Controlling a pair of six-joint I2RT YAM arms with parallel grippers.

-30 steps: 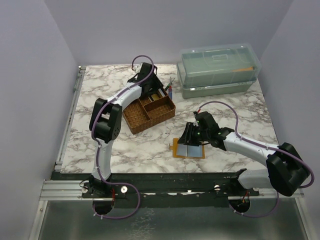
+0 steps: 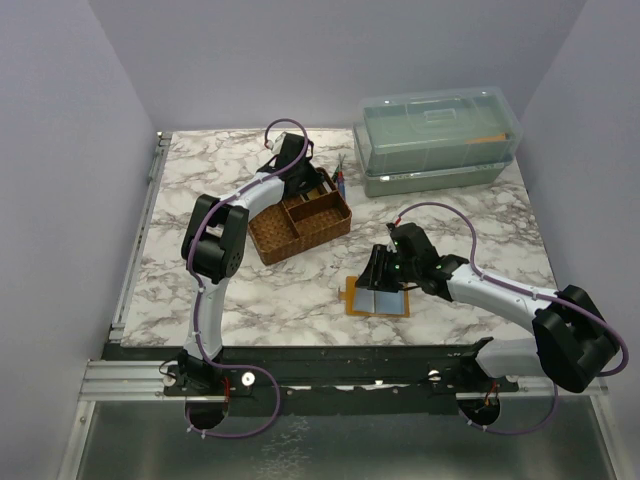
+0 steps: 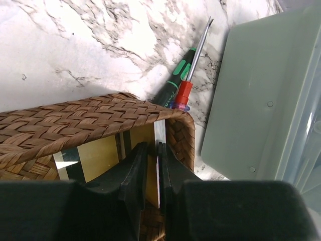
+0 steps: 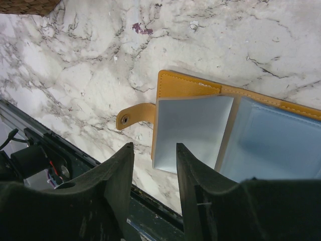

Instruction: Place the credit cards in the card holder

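Observation:
In the left wrist view, my left gripper reaches into the basket's end compartment, its fingers a small gap apart. A thin white card (image 3: 159, 131) stands on edge against the right finger; gold faces show behind the fingers. Other cards (image 3: 100, 156), gold with dark and white edges, stand further left in that compartment. The open card holder (image 4: 193, 135), tan leather with pale clear pockets, lies flat on the table. Over its left pocket hangs my right gripper, open with nothing between its fingers; a snap tab (image 4: 135, 116) sticks out to the left.
The brown woven basket (image 2: 275, 255) has several compartments. Beside its far right corner lie a green-handled tool (image 3: 175, 80) and a red-handled screwdriver (image 3: 184, 92). A lidded greenish box (image 2: 435, 150) stands at the back right. Marble is clear between basket and holder.
The left gripper has shifted slightly to the right and down into the basket's card compartment. The right arm and the card holder are unchanged.

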